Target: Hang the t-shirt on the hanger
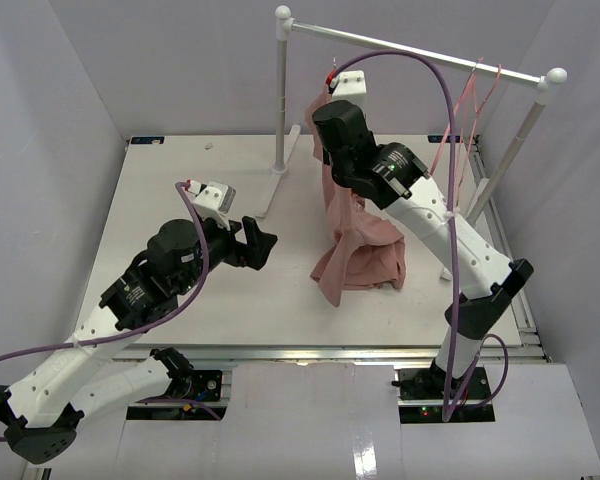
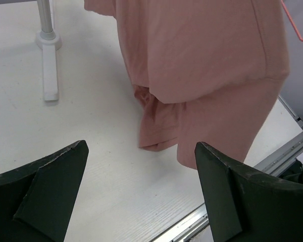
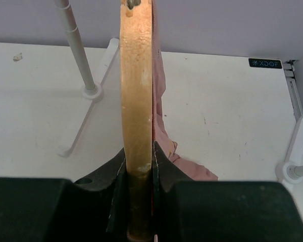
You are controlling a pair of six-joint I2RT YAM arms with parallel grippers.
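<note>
The pink t-shirt (image 1: 355, 255) hangs from high at the rack down toward the table, with a fold resting on the surface. My right gripper is shut on the wooden hanger (image 3: 137, 96), which stands vertical in the right wrist view with pink cloth behind it. From above, the right arm covers most of the hanger. My left gripper is open and empty, left of and below the shirt; in the left wrist view the cloth (image 2: 207, 65) hangs ahead of its fingers.
The white rack's rail (image 1: 410, 53) runs above the shirt at the back right, with pink hangers (image 1: 464, 110) on its right end. The rack's foot (image 1: 275, 185) lies behind. The table's left side (image 1: 150, 200) is clear.
</note>
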